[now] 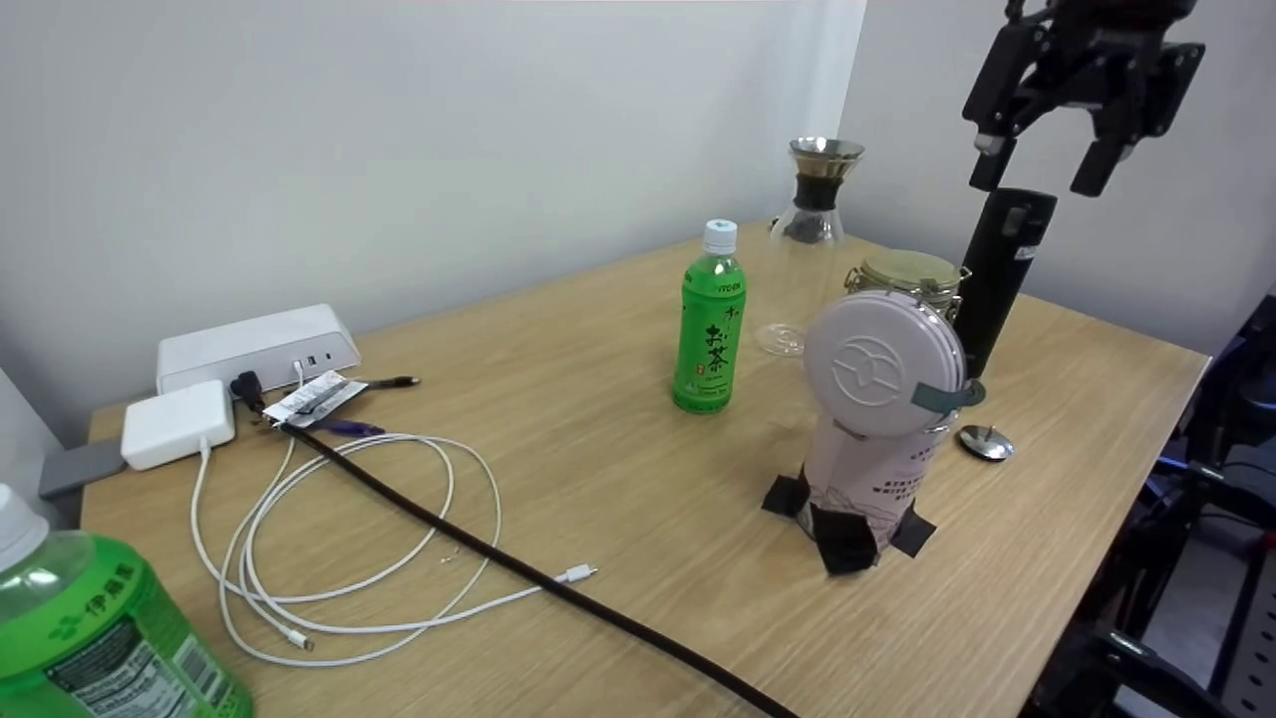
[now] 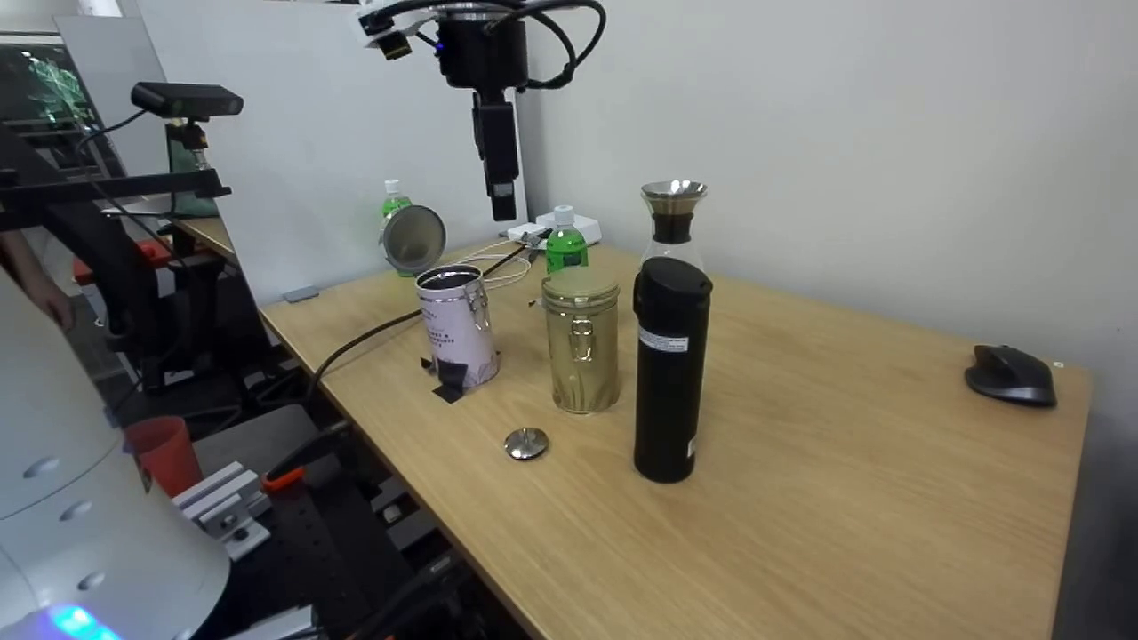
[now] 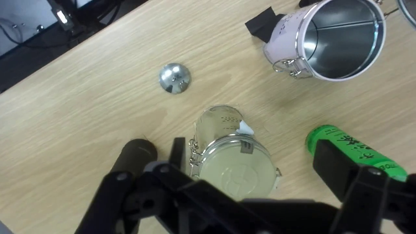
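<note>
High above the table, my gripper (image 1: 1041,172) stands open, with nothing between its fingers. In the wrist view a closed greenish-gold canister (image 3: 238,169) shows below and between the spread fingers, well clear of them. The pink canister (image 1: 867,479) is open: its round lid (image 1: 870,365) hangs back on the hinge, and black tape (image 2: 452,380) is at its base. Inside, the pink canister looks empty in the wrist view. A small shiny metal lid with a knob (image 3: 175,78) lies on the wood between the two canisters and the table's near edge.
A tall black tumbler (image 2: 669,373) stands beside the gold canister. A green tea bottle (image 1: 711,329) and a glass coffee maker (image 1: 816,227) are close by. Cables (image 1: 455,527) cover the far end; a black mouse (image 2: 1010,375) sits at the other, with the canisters, tumbler, bottle and coffee maker between.
</note>
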